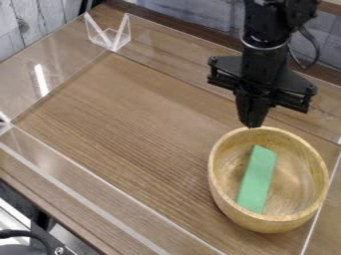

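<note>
A wide beige bowl sits at the lower right of the table, holding a flat green rectangular object. My black gripper is above the bowl's back rim, pointing down, its fingertips close together with nothing visible between them.
A small clear wire-like holder stands at the back left. The wooden table is otherwise bare across its left and middle. Dark cables show at the lower left corner, beyond the table's edge.
</note>
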